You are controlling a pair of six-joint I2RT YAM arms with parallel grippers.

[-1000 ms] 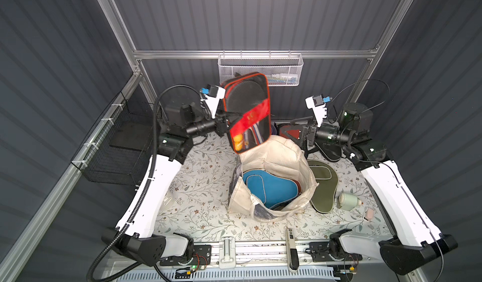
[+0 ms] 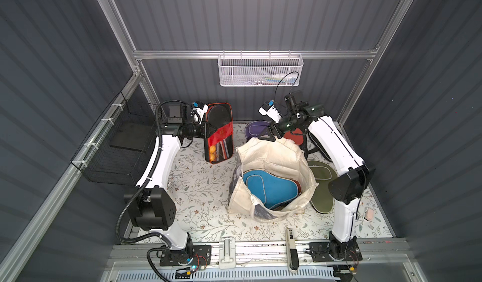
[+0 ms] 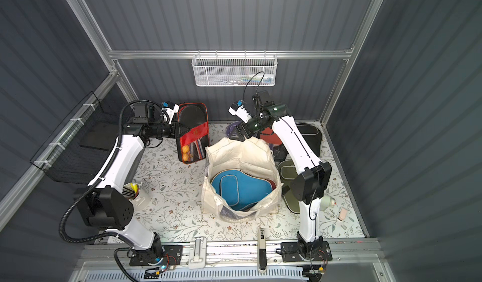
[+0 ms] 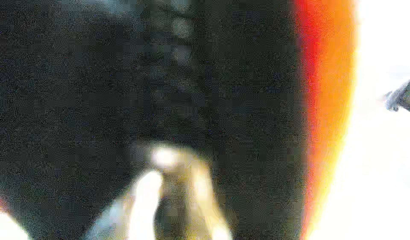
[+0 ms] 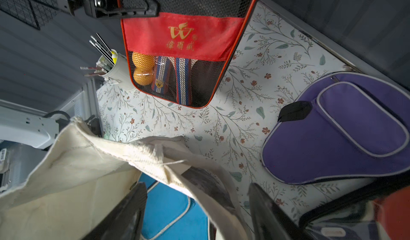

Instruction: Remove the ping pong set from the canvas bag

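A black case with red trim and a red band (image 2: 221,133), orange balls and striped handles showing through its mesh, stands left of the canvas bag. My left gripper (image 2: 206,127) is shut on its left edge; in the left wrist view the case fills most of the picture, dark and blurred. The cream canvas bag (image 2: 261,154) stands with its mouth wide, a blue paddle-shaped case (image 2: 275,189) inside and a dark red edge beside it. My right gripper is open at the bag's far rim, the cloth passing between its parted fingers.
Behind the bag lies a purple case (image 5: 337,124) with a red paddle (image 5: 397,212) beside it. An olive case (image 2: 323,184) lies on the right. A brush cup (image 3: 140,197) stands at left. Left-front table is clear; a white wire basket (image 2: 261,73) hangs behind.
My left gripper has carried the black-and-red case leftward and lowered it. My right gripper has moved left to the bag's far rim.
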